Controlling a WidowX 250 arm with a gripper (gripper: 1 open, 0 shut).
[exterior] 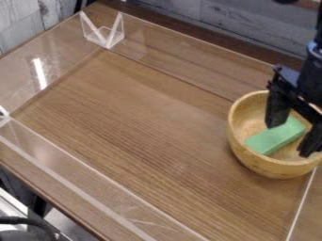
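Observation:
My gripper (287, 111) is at the right edge over a yellow oval bowl (247, 141), its dark body hanging above the bowl's back part. A green block (268, 137) lies inside the bowl, partly behind the gripper. The gripper appears open; whether it touches the block is unclear.
The brown wooden table (126, 141) is clear across the middle and front. A clear wire-like container (104, 30) stands at the back left. A white object sits at the left edge.

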